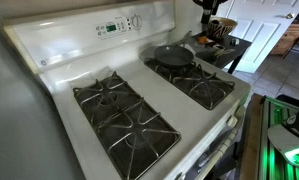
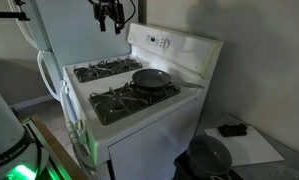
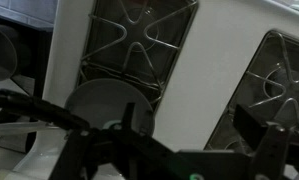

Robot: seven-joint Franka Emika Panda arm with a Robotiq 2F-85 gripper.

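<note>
A dark frying pan (image 1: 174, 55) (image 2: 151, 78) rests on a burner of the white stove (image 2: 114, 124), its handle reaching out past the stove's side. High over the stove hangs my gripper (image 2: 110, 24), open and clear of the pan. In the wrist view the gripper's (image 3: 184, 135) fingers stand wide apart with stovetop and the pan below them. There the pan (image 3: 104, 98) lies under the left finger, partly hidden by it.
A dark pot (image 2: 209, 155) stands on a lower surface beside the stove, near a white board (image 2: 251, 148) with a small black object (image 2: 232, 130). The burner grates (image 1: 134, 125) on the stove's other side are bare. The stove's back panel (image 1: 94, 33) rises behind.
</note>
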